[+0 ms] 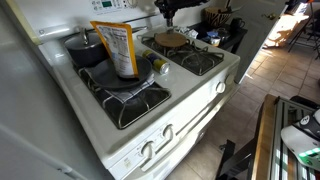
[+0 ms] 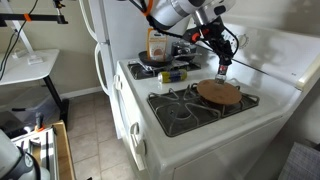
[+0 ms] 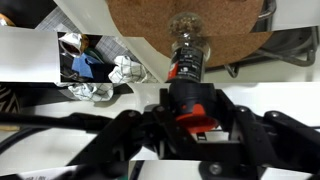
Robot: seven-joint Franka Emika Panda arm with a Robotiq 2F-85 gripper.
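A small clear bottle with a dark and red label [image 3: 187, 58] is gripped by my gripper, whose fingers are shut around its near end. Beyond it in the wrist view, a round brown disc [image 3: 140, 22] fills much of the top. From the second exterior view, the bottle [image 2: 222, 72] hangs just above that disc [image 2: 219, 93], which rests on the stove's burner grate. In the first exterior view, my gripper [image 1: 168, 14] is at the top, over the disc [image 1: 171, 40]. The exact gap between bottle and disc is hard to tell.
An orange-and-white bag [image 1: 121, 50] stands in a dark pan [image 1: 126, 74] on the nearer burners, with a dark pot [image 1: 86, 48] behind. A yellow-labelled container [image 2: 173, 75] lies between the burner grates. The stove's front rim [image 1: 172, 110] is clear.
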